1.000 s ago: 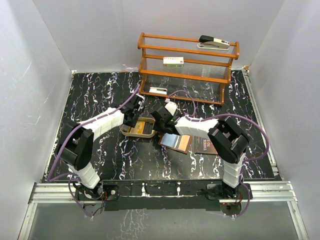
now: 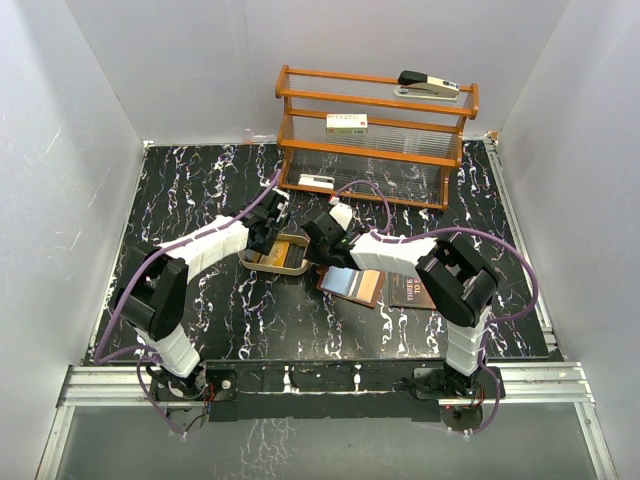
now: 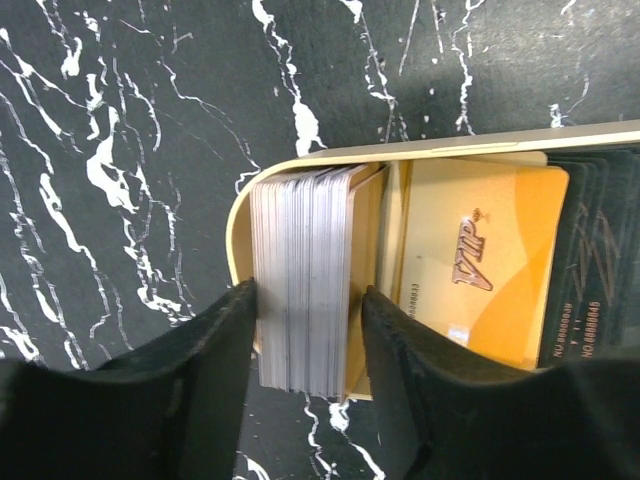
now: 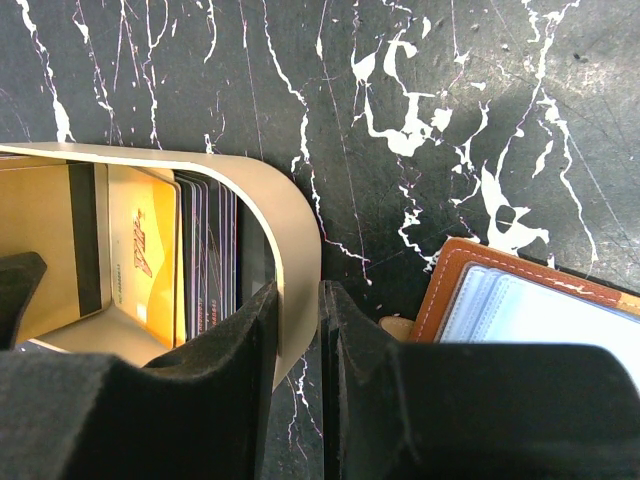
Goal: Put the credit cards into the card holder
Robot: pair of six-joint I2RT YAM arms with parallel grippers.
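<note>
A beige box [image 3: 440, 150] with rounded ends holds cards on the dark marble table. In the left wrist view, a thick stack of white-edged cards [image 3: 300, 270] stands in its left end. The fingers of my left gripper lie close along both sides of this stack; whether they press on it cannot be told. Beside it are an orange VIP card [image 3: 485, 250] and dark cards [image 3: 597, 250]. At the opposite end, my right gripper is shut on the box's curved wall [image 4: 296, 235].
An open brown wallet with clear sleeves [image 2: 350, 284] lies just right of the box, a dark book [image 2: 410, 291] beyond it. A wooden rack [image 2: 370, 152] stands behind, carrying a stapler [image 2: 428, 86] and a small box [image 2: 346, 123]. The front of the table is clear.
</note>
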